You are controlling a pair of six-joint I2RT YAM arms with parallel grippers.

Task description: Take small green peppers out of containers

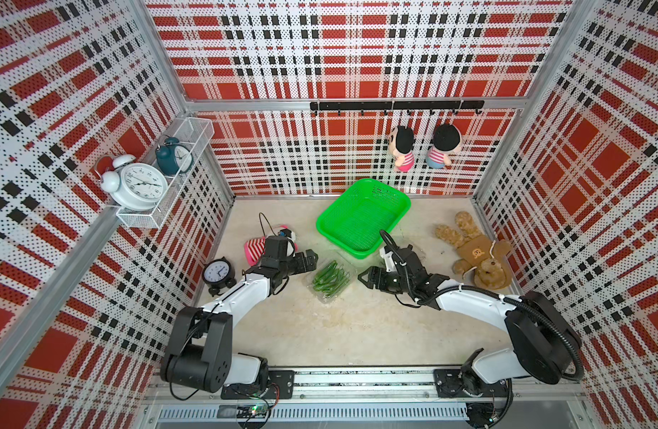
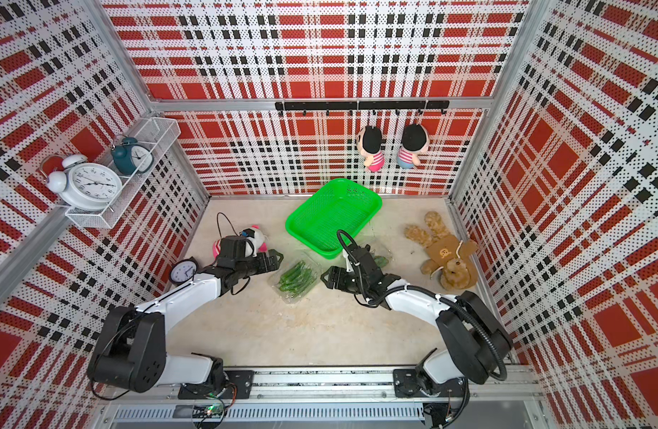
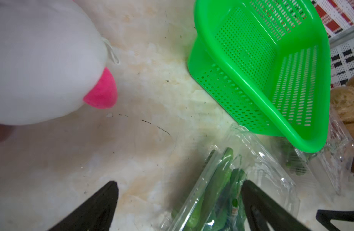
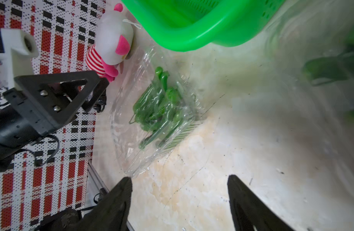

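Small green peppers (image 1: 330,279) fill a clear plastic container (image 2: 295,293) in the middle of the table. A second clear container with peppers (image 2: 379,260) is mostly covered by my right arm in the top views; part of it shows blurred in the right wrist view as a clear wall (image 4: 315,88). My left gripper (image 1: 312,260) stands open just left of the middle container, its fingers empty. On the other side of that container hovers my right gripper (image 1: 364,277), its fingers spread with nothing between them.
A green basket (image 1: 326,232), empty, stands behind the containers. A plush toy (image 1: 254,250) lies behind the left gripper, a black clock (image 1: 217,271) farther left, a brown teddy bear (image 1: 489,271) at right. The front of the table is clear.
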